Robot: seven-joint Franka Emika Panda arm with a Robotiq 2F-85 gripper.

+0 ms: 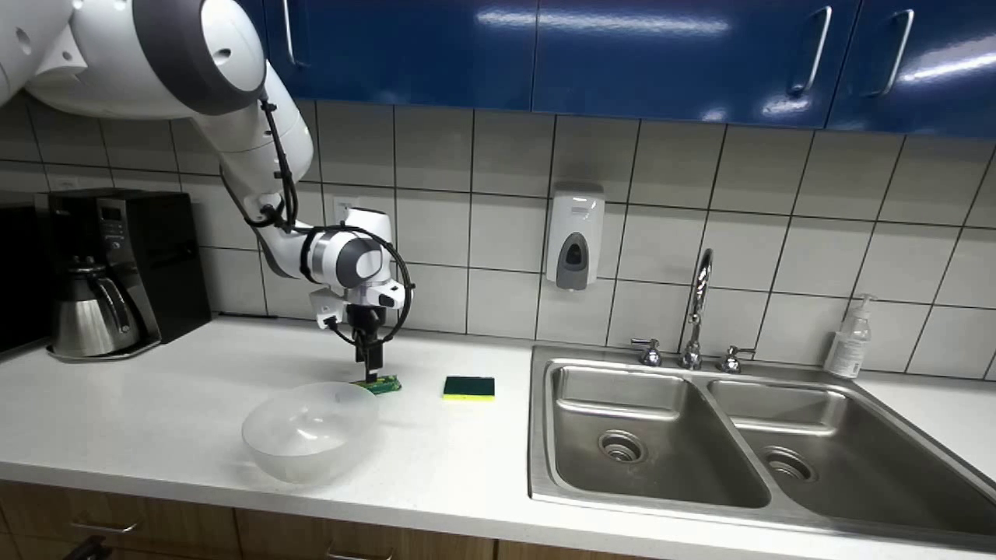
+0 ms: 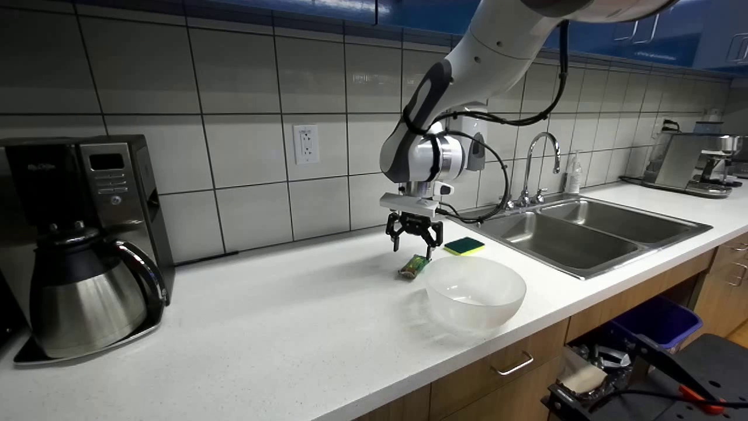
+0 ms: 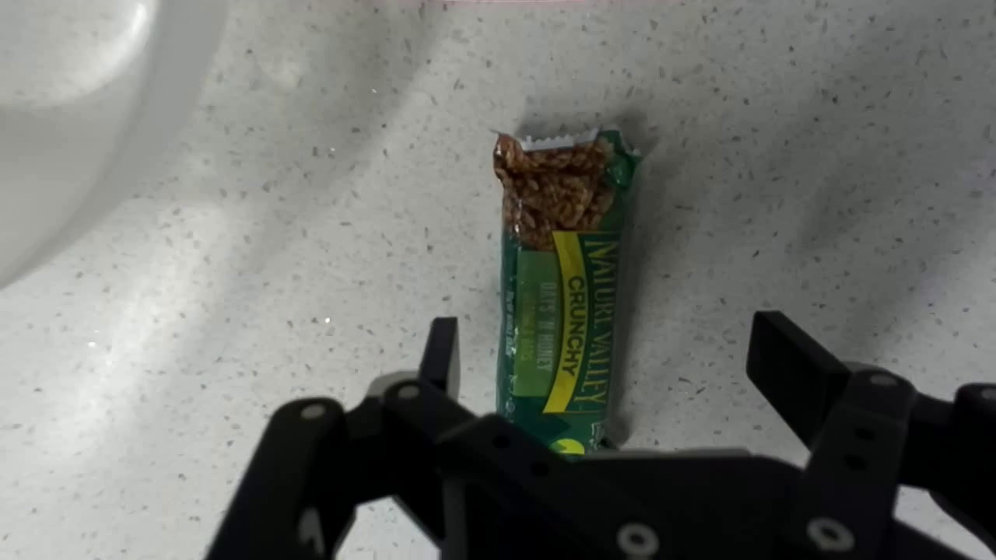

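A green Nature Valley granola bar lies flat on the white counter in the wrist view, its lower end hidden behind the gripper's body. My gripper is open above it, one finger on each side of the wrapper with bare counter between. The gap is wider on the right side. In the second exterior view the gripper hangs over the bar. Close by stands a frosted, translucent bowl, which partly hides the bar in the first exterior view.
A green and yellow sponge lies to the right of the bar, before the double sink. At the far left stands a coffee maker with a steel carafe. Between it and the bowl the counter is clear.
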